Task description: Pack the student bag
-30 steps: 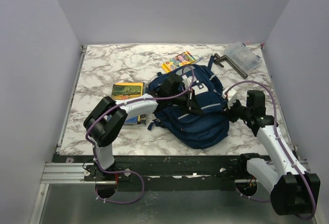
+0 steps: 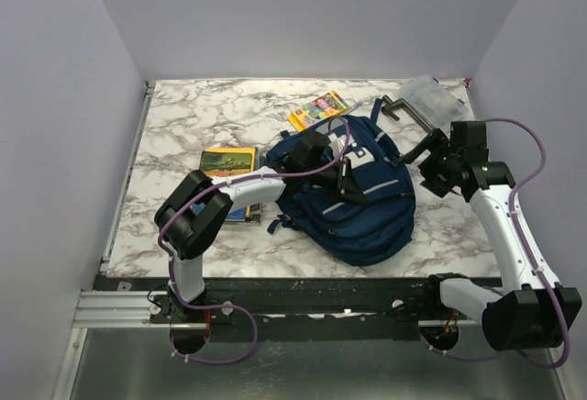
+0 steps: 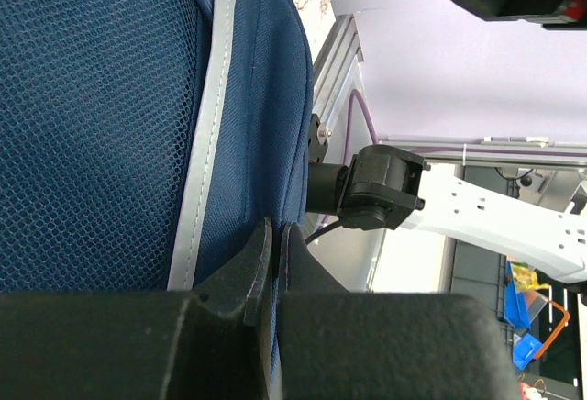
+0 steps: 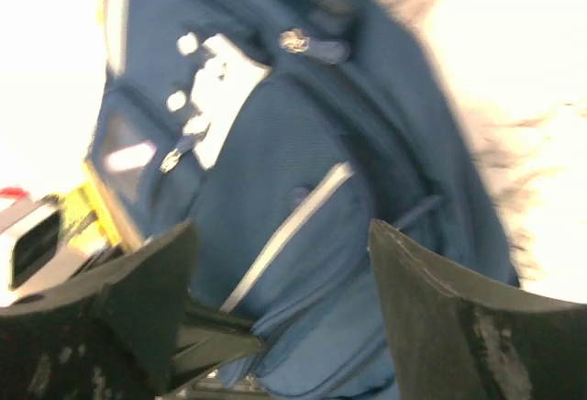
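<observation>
The dark blue backpack [image 2: 358, 230] lies in the middle of the marble table. My left gripper [image 2: 347, 182] is over it, shut on its fabric edge by the grey strip, as the left wrist view [image 3: 280, 258] shows. My right gripper [image 2: 426, 166] stands open at the bag's right side, above it; the right wrist view [image 4: 284, 299] is blurred, with the bag below the fingers. Books [image 2: 227, 160] lie left of the bag.
A colourful book [image 2: 316, 106] lies behind the bag, with a clear case [image 2: 431, 97] and a black bracket-like item [image 2: 408, 111] at back right. The far left table is clear.
My right arm has risen and moved right, away from the bag's edge. My left arm has barely moved.
</observation>
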